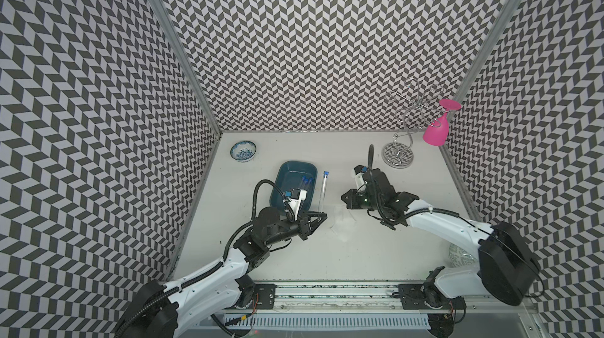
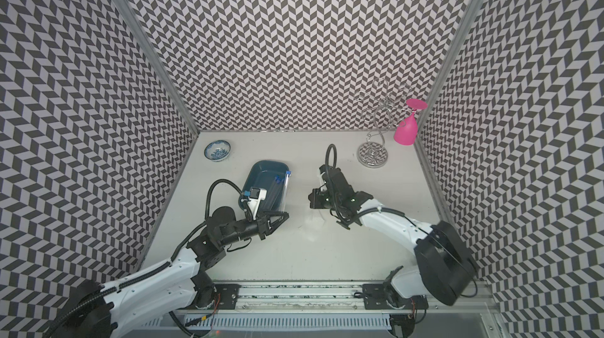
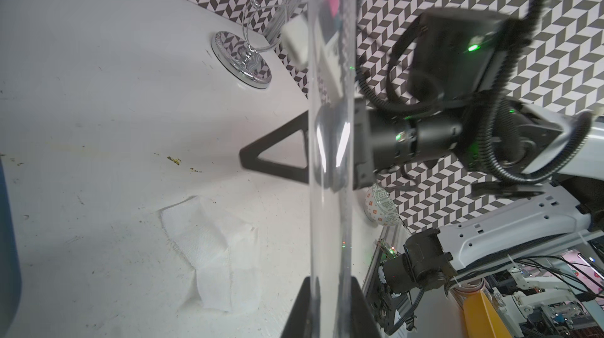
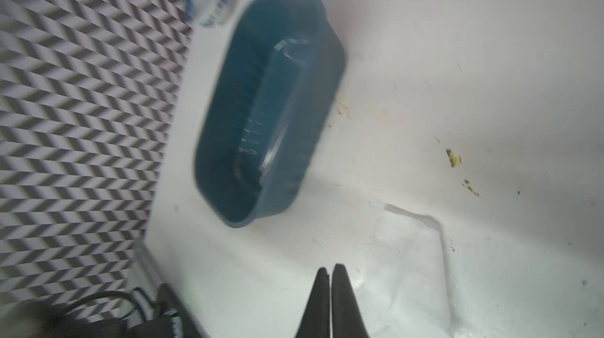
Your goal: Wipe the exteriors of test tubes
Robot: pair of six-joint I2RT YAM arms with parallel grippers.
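My left gripper is shut on the lower part of a clear test tube point(image 3: 330, 237), which stands upright in front of the left wrist camera. Its blue cap point(image 1: 326, 173) shows in the top left view. On the table a thin white tissue point(image 3: 217, 253) lies loosely folded. My right gripper is shut with nothing between its fingers, and the tissue point(image 4: 412, 268) is outside them, flat on the table below. In the blue-green bin point(image 1: 276, 202), blue caps of other tubes point(image 1: 306, 182) are visible.
A blue-and-white bowl point(image 1: 243, 150) sits at the back left. Back right, a chrome stand point(image 1: 397, 154) holds a pink cup point(image 1: 436, 130). Clear table lies around the tissue and along the front.
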